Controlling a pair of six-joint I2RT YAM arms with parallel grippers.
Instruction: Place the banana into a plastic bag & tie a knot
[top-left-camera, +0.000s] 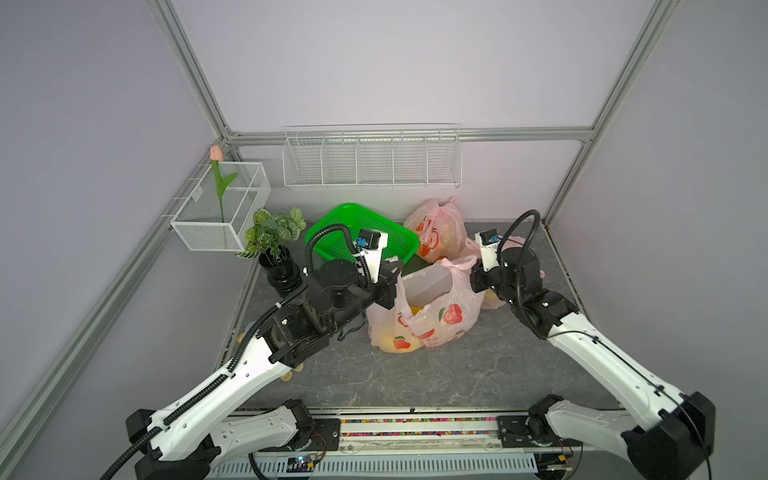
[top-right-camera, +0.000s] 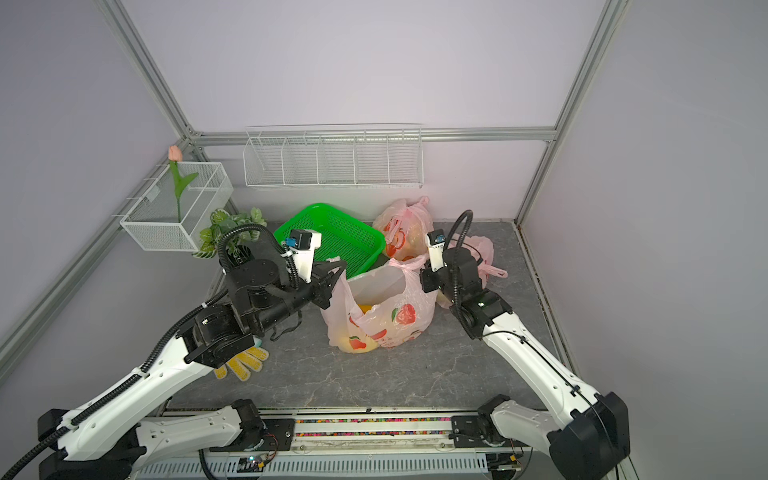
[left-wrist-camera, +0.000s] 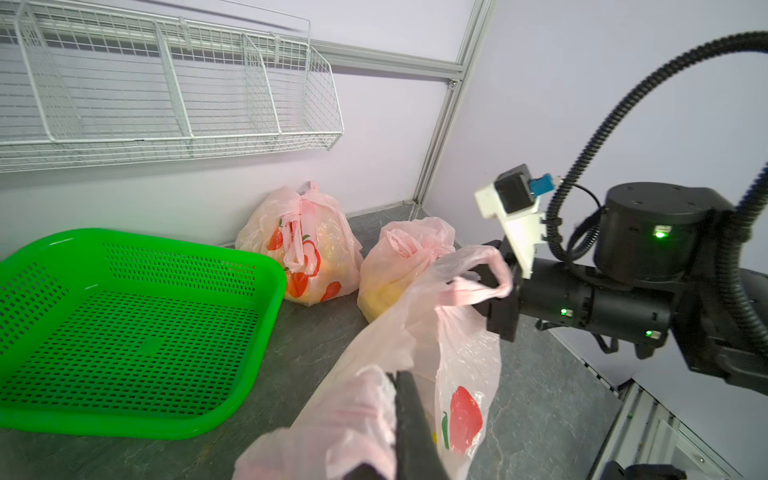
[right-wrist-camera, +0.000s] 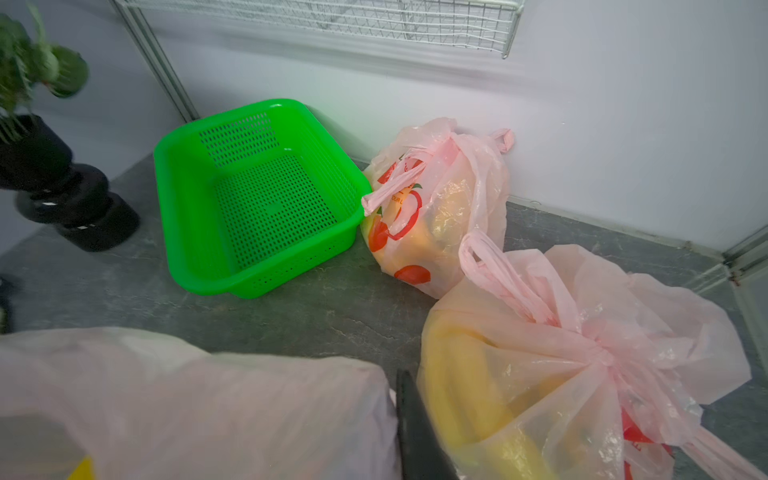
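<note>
A pink-white plastic bag (top-left-camera: 438, 325) with fruit prints stands on the table, its mouth pulled wide between my two grippers. Through the opening shows a bit of yellow fruit (top-right-camera: 365, 308), likely banana; the rest is hidden by the bag wall. My left gripper (top-left-camera: 399, 273) is shut at the bag's left side, bunched film (left-wrist-camera: 352, 420) caught at its fingers. Across from it, my right gripper (top-left-camera: 475, 276) is shut on the right handle loop (left-wrist-camera: 480, 276), which hangs around its tip. Bag film (right-wrist-camera: 264, 416) fills the lower left of the right wrist view.
Two knotted bags of fruit, one at the back (right-wrist-camera: 436, 208) and one at the right (right-wrist-camera: 560, 360), stand close behind. An empty green basket (left-wrist-camera: 144, 336) sits back left, by a potted plant (top-left-camera: 280, 268). The front table (top-left-camera: 448, 380) is clear except for a yellow glove at the left.
</note>
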